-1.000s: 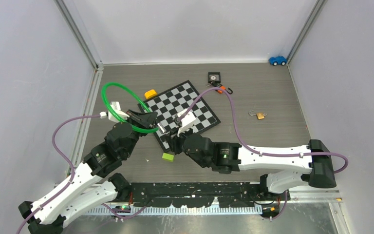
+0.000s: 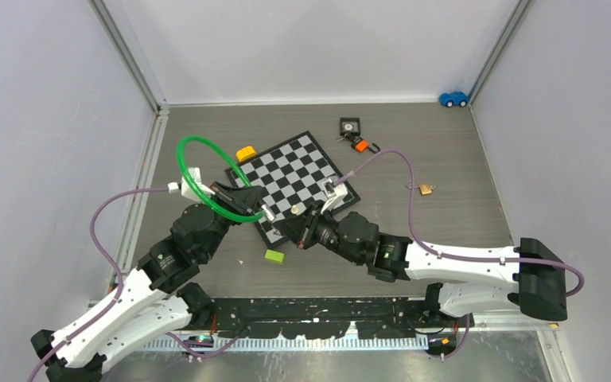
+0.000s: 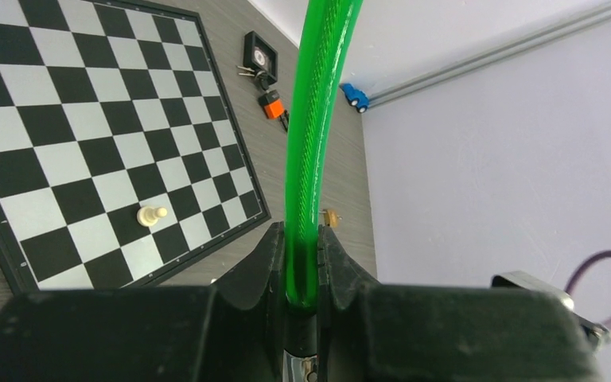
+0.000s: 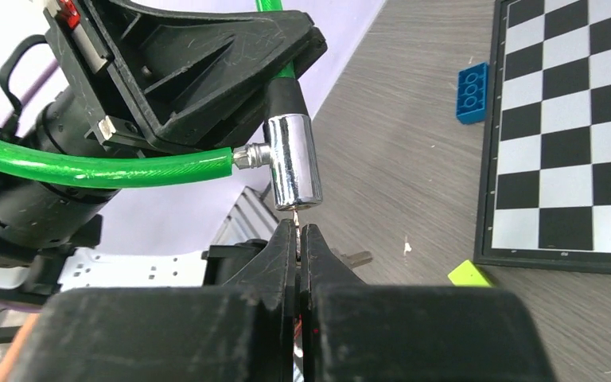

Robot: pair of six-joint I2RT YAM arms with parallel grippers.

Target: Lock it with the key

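My left gripper is shut on the green cable lock [image 3: 310, 119], which loops above it in the top view. The lock's chrome cylinder [image 4: 293, 159] points down in the right wrist view, the cable's side end fitted into it. Below it, my right gripper is shut on a thin key [image 4: 295, 216], whose blade meets the cylinder's bottom; how far it is inserted cannot be told. Both grippers are held close together over the left front of the chessboard [image 2: 294, 167].
A brass padlock [image 2: 425, 189], a black box [image 2: 349, 126] with keys and an orange item, and a blue toy car [image 2: 453, 99] lie right and back. A lime block [image 2: 274, 256], a yellow block [image 2: 246, 153] and a blue brick [image 4: 469, 93] lie around the board.
The right arm's wrist has shifted right and swung round, its hose moving with it. My left gripper and the green cable have moved slightly to the right.
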